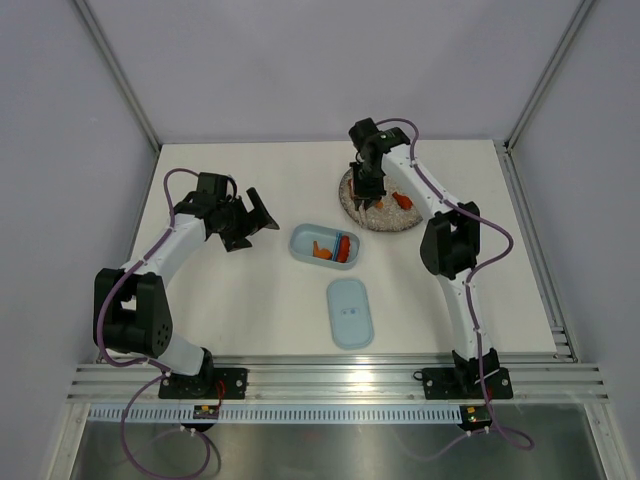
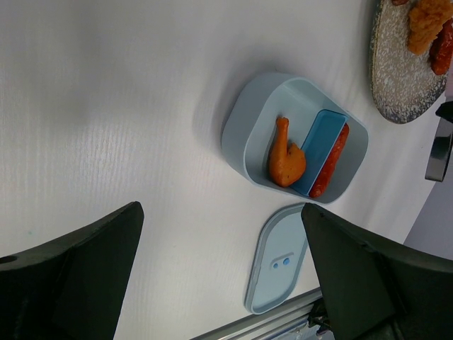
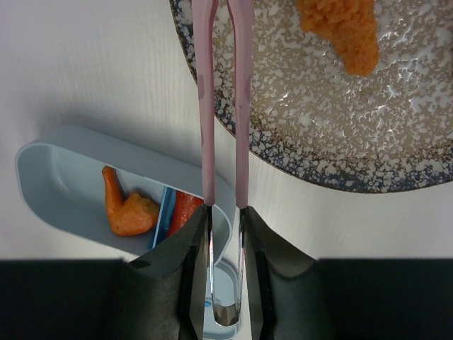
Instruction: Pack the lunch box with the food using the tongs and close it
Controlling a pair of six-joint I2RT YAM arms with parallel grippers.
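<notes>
The lunch box holds a drumstick and a sausage beside a blue divider. Its lid lies nearer the front. The speckled plate carries fried food and sausage pieces. My right gripper is shut on pink-and-steel tongs, which reach over the plate's edge in the right wrist view. My left gripper hangs open and empty to the left of the lunch box.
The white table is clear at left and at front right. A metal rail runs along the front edge.
</notes>
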